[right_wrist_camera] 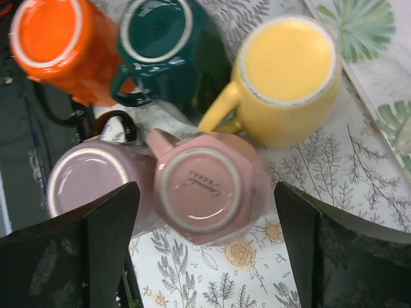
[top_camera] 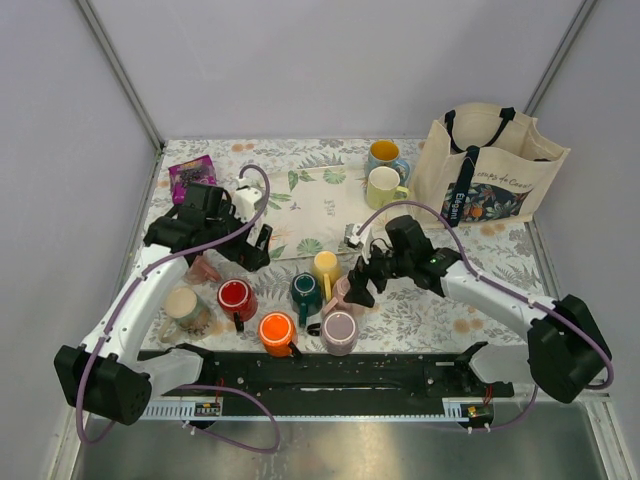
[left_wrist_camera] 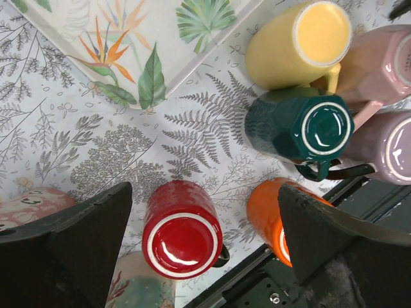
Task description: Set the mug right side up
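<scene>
Several upside-down mugs cluster at the table's front. My right gripper (top_camera: 365, 282) hangs open over the pink mug (right_wrist_camera: 202, 186), which sits beside the lilac mug (right_wrist_camera: 87, 178), yellow mug (right_wrist_camera: 286, 67) and dark green mug (right_wrist_camera: 164, 32). My left gripper (top_camera: 255, 247) stands open above and behind the red mug (left_wrist_camera: 182, 240), with the orange mug (left_wrist_camera: 266, 212) to its right in the left wrist view and a pale green patterned mug (top_camera: 182, 305) at the front left.
A floral tray (top_camera: 305, 200) lies behind the mugs, with two mugs (top_camera: 385, 190) at the back. A tote bag (top_camera: 480, 175) stands back right, a purple packet (top_camera: 190, 175) back left. Bare tablecloth shows at the right front.
</scene>
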